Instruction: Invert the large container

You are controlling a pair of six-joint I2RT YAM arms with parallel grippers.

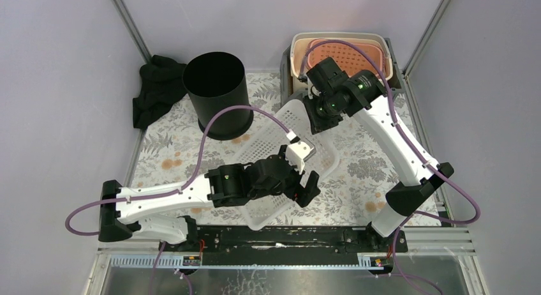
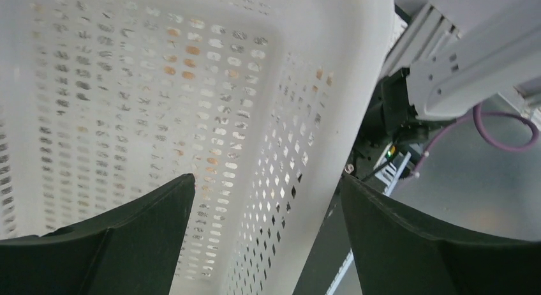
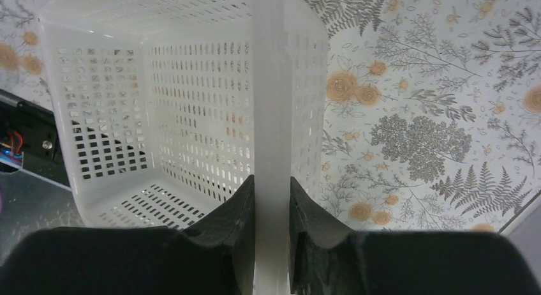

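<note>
The large white perforated container point(image 1: 261, 212) is held tilted over the floral mat in the middle. My right gripper point(image 1: 317, 119) is shut on its rim at the upper end; in the right wrist view the rim point(image 3: 272, 116) runs up between the fingertips. My left gripper point(image 1: 300, 186) is over the container's nearer part. In the left wrist view its fingers point(image 2: 421, 250) stand apart, with the container's wall point(image 2: 300, 180) behind the gap; whether they touch it I cannot tell.
A black cylinder point(image 1: 220, 100) and a dark cloth point(image 1: 156, 90) stand at the back left. Stacked bins point(image 1: 344, 52) with an orange perforated piece sit at the back right. The mat is clear at the left and right.
</note>
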